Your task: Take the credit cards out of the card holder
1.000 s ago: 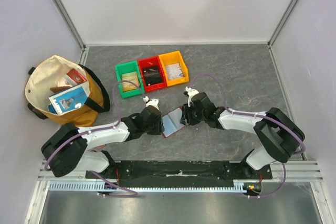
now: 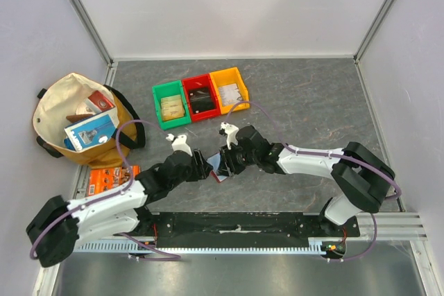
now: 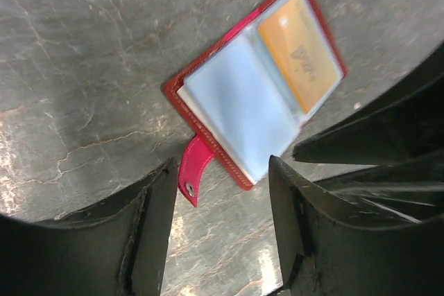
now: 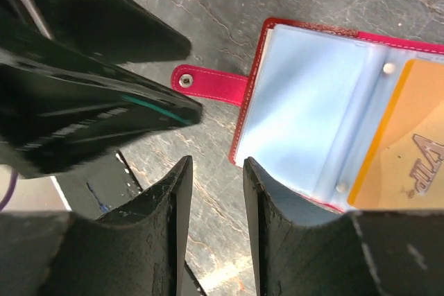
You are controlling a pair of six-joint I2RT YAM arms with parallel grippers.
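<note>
The card holder (image 3: 182, 105) lies spread open on the table, red-edged with clear sleeves and a pink snap strap (image 4: 218, 84). One side shows an empty pale blue sleeve (image 3: 239, 98); the other shows a gold card (image 3: 300, 53). In the top view the arms cover much of the holder. My left gripper is open, fingertips close to the holder's strap end, nothing between them. My right gripper is also open and empty, its tips beside the holder's near corner. Each wrist view also shows the other gripper's dark fingers close by.
Behind the holder stand green (image 2: 159, 92), red (image 2: 209, 116) and yellow (image 2: 240, 74) bins with items inside. A tan bag (image 2: 57, 105) with boxes sits at the left, an orange box (image 2: 101, 180) in front of it. The table's right side is clear.
My right gripper has moved left across the holder, closer to the left one. The left arm has pulled back slightly toward the front left, uncovering the orange box.
</note>
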